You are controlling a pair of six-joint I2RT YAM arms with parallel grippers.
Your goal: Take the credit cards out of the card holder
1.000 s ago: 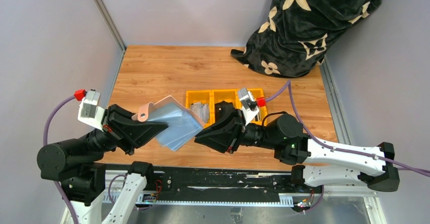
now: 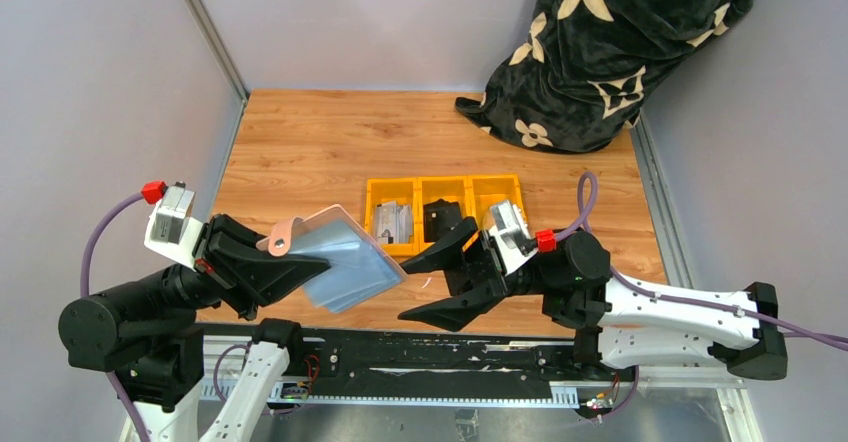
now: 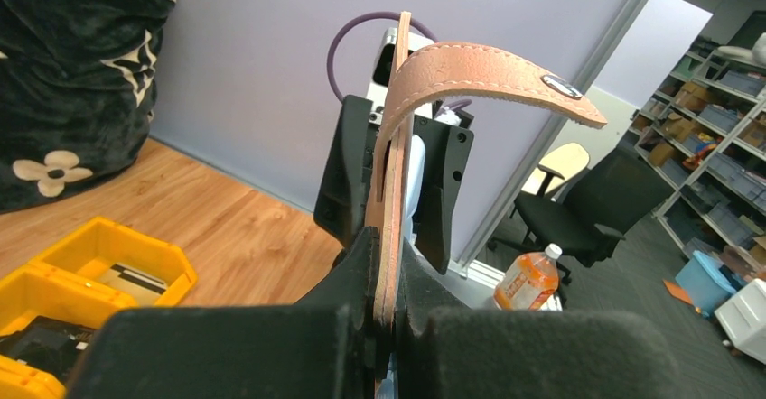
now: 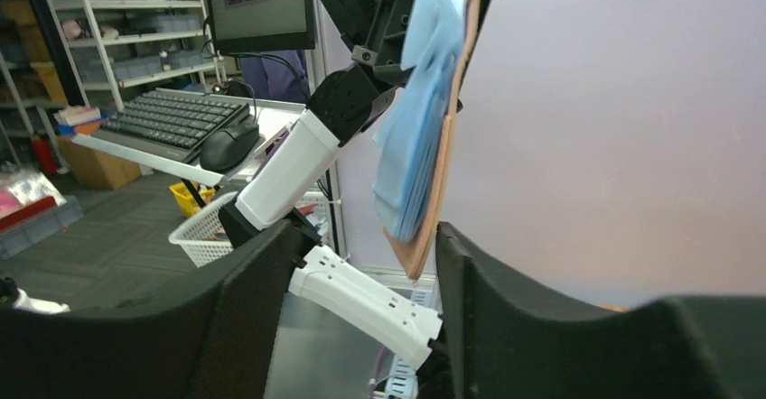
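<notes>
An opened card holder with a tan leather cover (image 3: pixel 390 182) and pale blue sleeves (image 2: pixel 350 264) hangs in the air, with my left gripper (image 2: pixel 328 263) shut on it. Its strap (image 3: pixel 488 69) with a snap button curls off to the right in the left wrist view. My right gripper (image 2: pixel 402 292) stands open to the right of the holder, fingers spread, nothing between them. From the right wrist, the blue sleeves (image 4: pixel 420 119) and the cover's lower corner (image 4: pixel 411 259) show ahead of the open fingers. No single card can be made out in the sleeves.
Behind the arms sits a yellow three-part tray (image 2: pixel 419 186); whitish cards (image 2: pixel 393 224) lie in its left part and a black item (image 2: pixel 440 218) in the middle. A dark patterned cloth (image 2: pixel 610 52) covers the back right. The wooden table (image 2: pixel 330 142) is clear at the back left.
My right gripper has gone from shut to partly open and turned a little, shifting slightly right. The left gripper and card holder have stayed almost in place.
</notes>
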